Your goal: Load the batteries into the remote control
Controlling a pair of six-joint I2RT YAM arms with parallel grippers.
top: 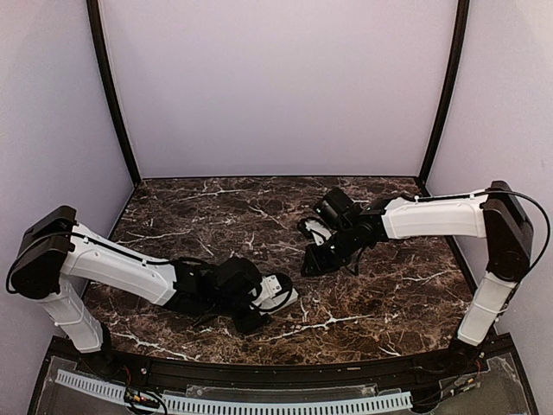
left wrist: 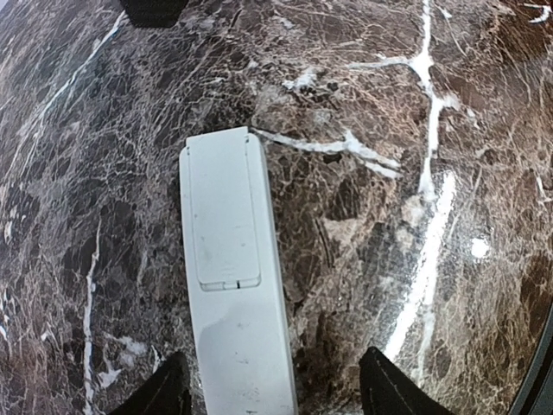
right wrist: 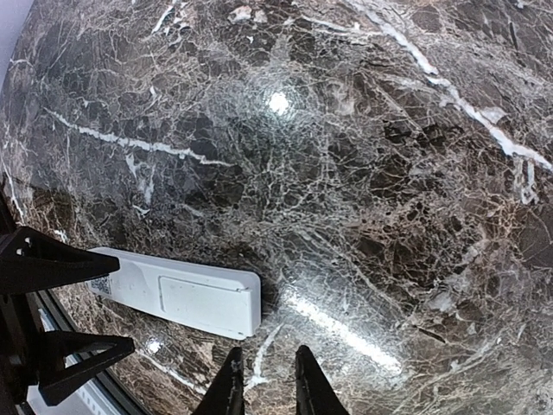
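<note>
A white remote control (left wrist: 239, 337) lies back-up on the marble table, its battery cover (left wrist: 223, 207) in place at the end away from my left gripper. That gripper stands open over the remote's near end, one finger on each side. In the right wrist view the remote (right wrist: 207, 303) lies left of my right gripper, whose fingertips are slightly apart with nothing visible between them. The left gripper's black fingers (right wrist: 52, 268) reach over the remote's left end. From above, the right gripper (top: 315, 259) is up and to the right of the remote (top: 285, 301). No batteries are visible.
The marble table (top: 207, 207) is clear at the back and right. A dark front edge with a white slotted rail (top: 285, 403) runs along the bottom; white walls enclose the sides and back.
</note>
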